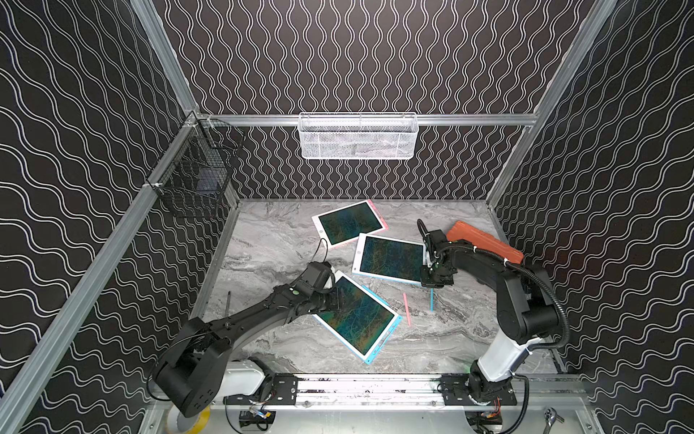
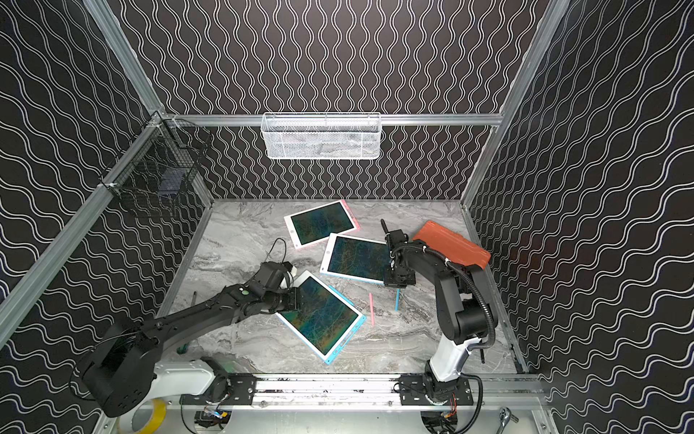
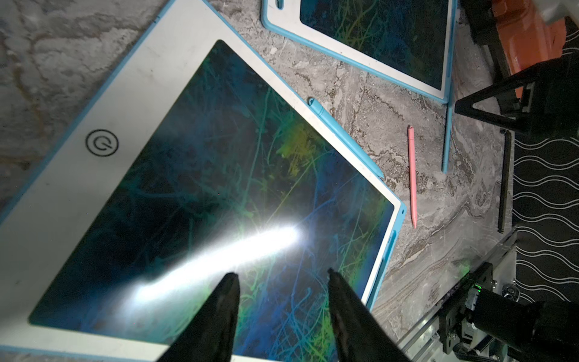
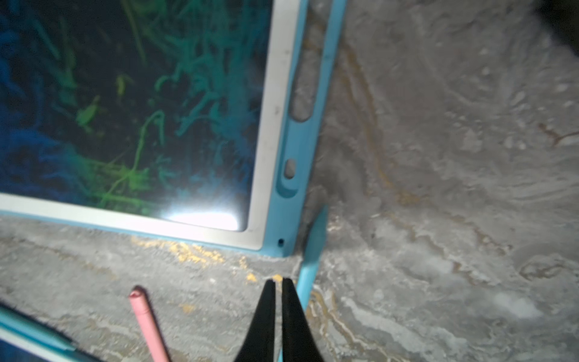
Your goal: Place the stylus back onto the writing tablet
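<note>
In the right wrist view my right gripper is shut, with only a thin slit between its fingers. A blue stylus [image 4: 311, 262] runs behind these fingers, its pointed end beside the corner of the middle tablet [image 4: 280, 232]; whether they touch it cannot be told. The tablet's blue edge has an empty slot. My left gripper stands open above the front blue-edged tablet [image 3: 66, 187], nothing between its fingers. Another blue stylus [image 3: 346, 138] lies along that tablet's side. A pink stylus [image 3: 412, 178] rests on the table.
A pink-edged tablet [image 1: 320, 230] lies at the back. At the right is an orange case [image 1: 484, 241], partly behind the right arm. A white mesh basket [image 1: 358, 139] hangs on the back wall. Bare marble [image 1: 444, 347] shows at front right.
</note>
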